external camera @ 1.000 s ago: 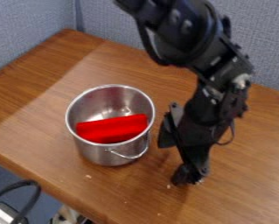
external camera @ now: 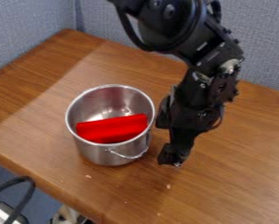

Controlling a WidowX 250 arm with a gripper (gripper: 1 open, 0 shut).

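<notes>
A silver metal pot [external camera: 107, 149] with a wire handle stands left of centre on the wooden table, a red cylinder [external camera: 112, 127] lying inside it. My black gripper [external camera: 173, 138] points down just to the right of the pot, low over the table and close to its wall, fingers apart. I see nothing held between them.
The wooden table [external camera: 229, 175] is clear on the right and at the back left. Grey padded walls stand behind it. Dark cables hang at the lower left, beyond the table's edge.
My gripper has risen a little and shifted slightly left, nearer the pot. The pot and the red cylinder have stayed in place.
</notes>
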